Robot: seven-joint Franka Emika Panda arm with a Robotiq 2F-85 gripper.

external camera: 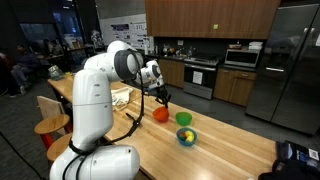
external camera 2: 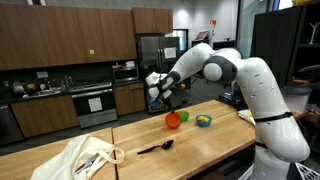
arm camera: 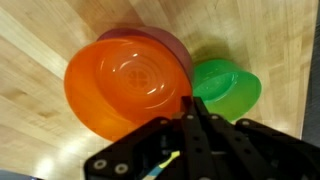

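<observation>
An orange bowl (arm camera: 128,85) fills much of the wrist view, with its rim between the fingertips of my gripper, which is shut on it. Under and beside it shows the rim of a darker red bowl (arm camera: 172,42); whether the two touch is hard to tell. A green bowl (arm camera: 228,88) is close by on the other side of the fingers. In exterior view 1 the orange bowl (external camera: 161,114) is left of the green bowl (external camera: 183,118), below my gripper (external camera: 162,100).
A blue bowl (external camera: 187,136) holding yellow and green things stands nearer the front. A dark tool (external camera 2: 155,148) and a white cloth (external camera 2: 85,160) lie on the wooden table. The table's right side is largely clear in exterior view 1. People are seated beyond the table, at the far left of exterior view 1.
</observation>
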